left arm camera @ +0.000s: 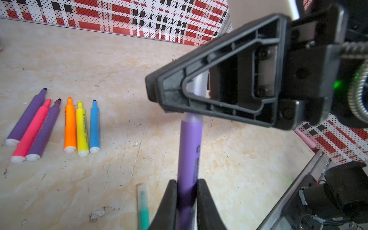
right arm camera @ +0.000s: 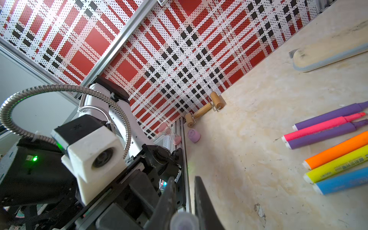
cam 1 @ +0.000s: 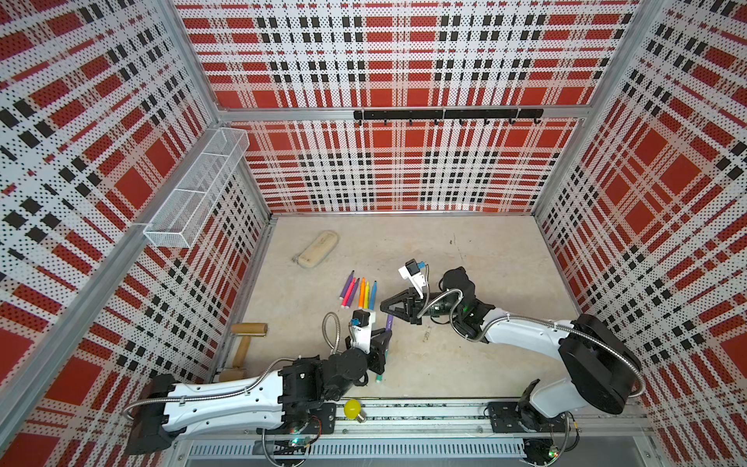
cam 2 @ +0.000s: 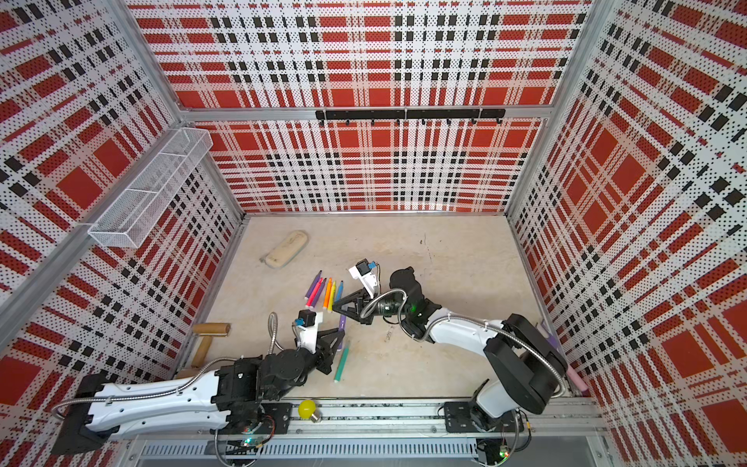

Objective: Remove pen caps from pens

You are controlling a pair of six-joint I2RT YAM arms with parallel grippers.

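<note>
In the left wrist view a purple pen [left arm camera: 189, 145] stands roughly upright, its pale end [left arm camera: 197, 85] in my right gripper, which is shut on it. The fingers of my left gripper stand on either side of the pen's lower body, very close to it; whether they press on it I cannot tell. In the right wrist view the pen shows end-on as a round pale tip [right arm camera: 184, 221]. On the table, a green pen [cam 2: 341, 364] lies near the left gripper. To the left lies a row of pens, among them an orange pen [left arm camera: 69, 126] and a blue pen [left arm camera: 94, 128].
A beige pouch [cam 1: 317, 249] lies at the back left. A double-ended wooden roller [cam 1: 245, 338] rests by the left wall, and a yellow bulb [cam 1: 352, 408] sits at the front rail. The table's back and right middle are otherwise free.
</note>
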